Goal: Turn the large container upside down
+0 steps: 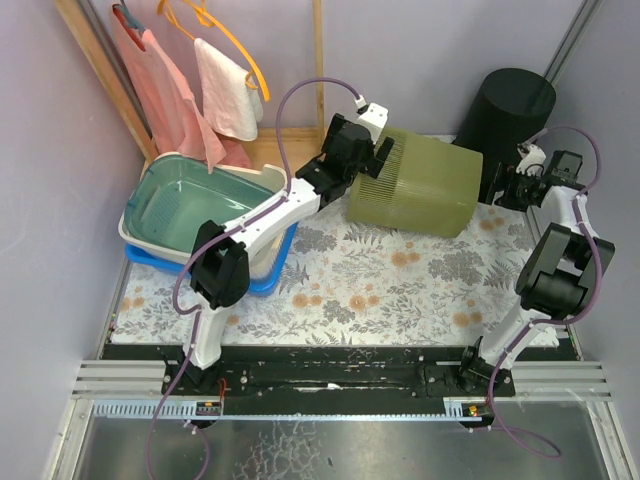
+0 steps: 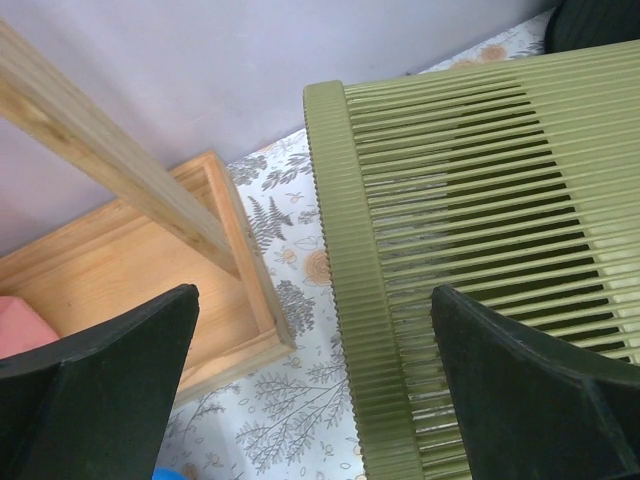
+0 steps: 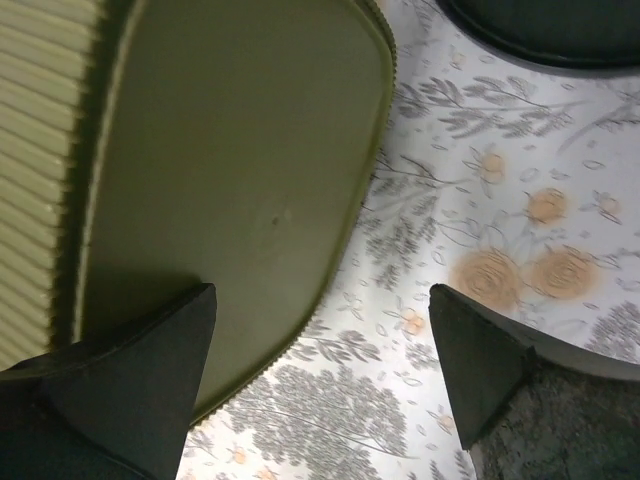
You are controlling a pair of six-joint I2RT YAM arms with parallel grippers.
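The olive-green container (image 1: 420, 185) lies on its side on the floral mat, slatted face toward the left. My left gripper (image 1: 357, 150) is over its left end, open; in the left wrist view the ribbed surface (image 2: 500, 200) fills the right side under the fingers. My right gripper (image 1: 508, 182) is just beside the container's right end; in the right wrist view it stands open, with the container's smooth end panel (image 3: 240, 150) at its left finger and mat under the other finger.
A black bin (image 1: 505, 100) stands behind at the right. A stack of tubs (image 1: 175, 210) sits at left beside a wooden rack (image 2: 130, 270) with hanging clothes. The mat's front middle (image 1: 380, 300) is clear.
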